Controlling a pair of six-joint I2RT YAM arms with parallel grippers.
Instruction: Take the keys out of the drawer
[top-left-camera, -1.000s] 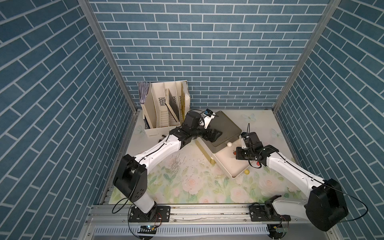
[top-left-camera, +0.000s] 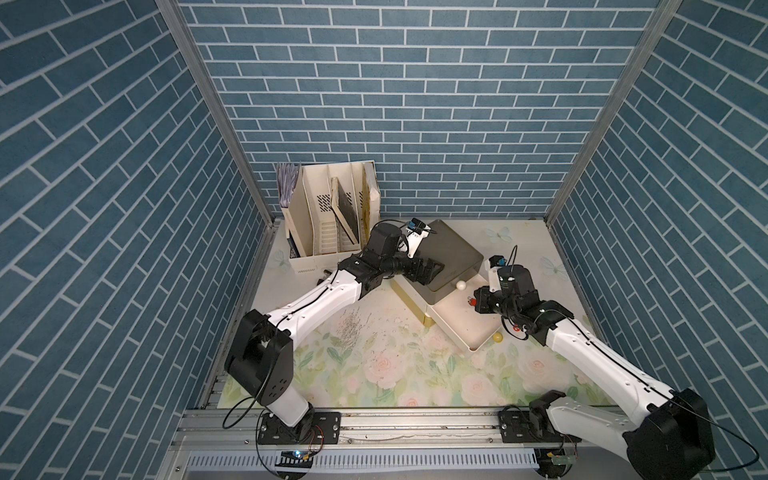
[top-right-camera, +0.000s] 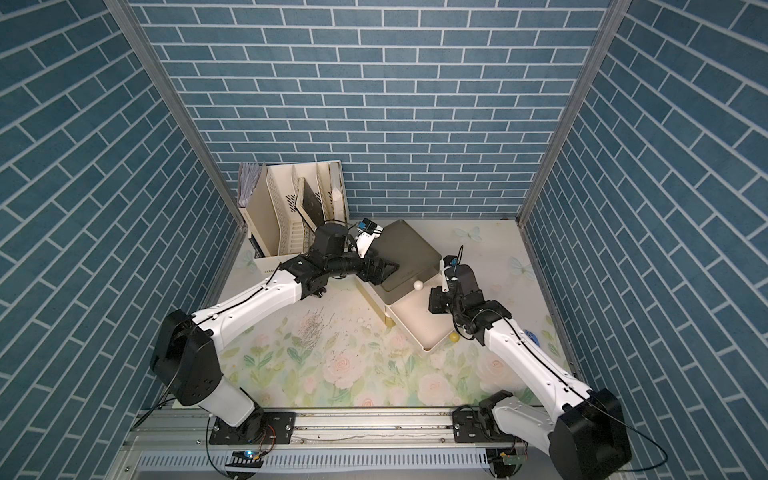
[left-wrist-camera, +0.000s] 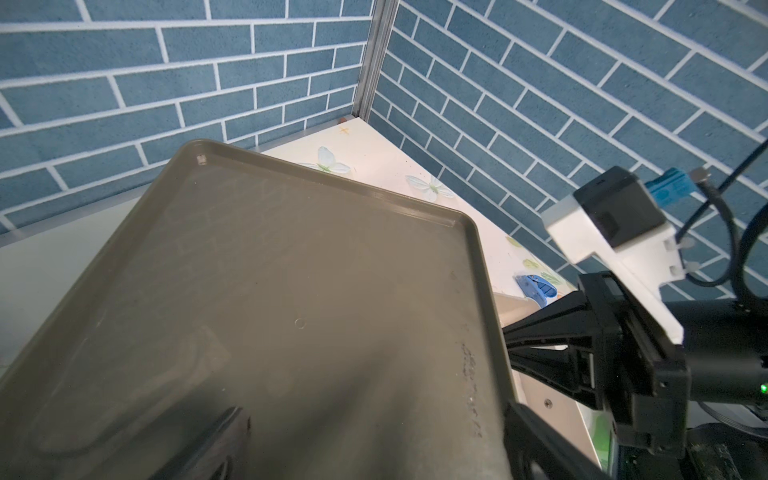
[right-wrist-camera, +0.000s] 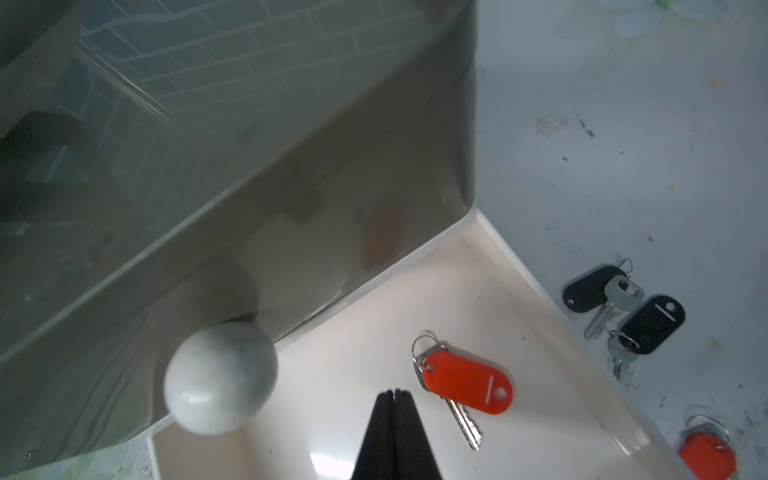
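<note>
The white drawer (right-wrist-camera: 336, 368) sticks out from under the grey lid of the box (left-wrist-camera: 304, 264). Inside it lies a key (right-wrist-camera: 464, 424) with a red tag (right-wrist-camera: 472, 384), and a white round knob (right-wrist-camera: 220, 376) sits on the grey front. My right gripper is shut, pointing down over the drawer just left of and below the red tag, with nothing between its fingers. My left gripper stands open over the grey top, nothing seen between its fingers.
Keys with black tags (right-wrist-camera: 648, 324) and another red tag (right-wrist-camera: 708, 460) lie on the table right of the drawer. A beige rack (top-left-camera: 328, 256) stands back left. A yellow knob sits on the drawer's front. The table's front left is fairly clear.
My right arm has shifted right, its wrist now more upright over the drawer, uncovering the red tag in the top left view. My right gripper has just closed next to the key with the red tag in the drawer, without catching it. The left arm holds still.
</note>
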